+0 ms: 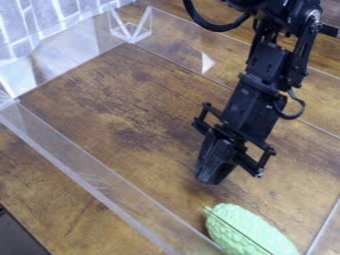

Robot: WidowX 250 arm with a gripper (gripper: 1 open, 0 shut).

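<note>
My black gripper points down at the wooden board, right of centre, its tip low over the surface. Whether its fingers are open or shut is hard to tell from this angle. Below it, at the bottom right, lies a pale green ribbed object, apart from the fingertips and partly cut off by the frame's edge.
Clear plastic walls border the wooden area on the left and back. A white grid-patterned cloth or rack is at the top left. The middle and left of the board are bare.
</note>
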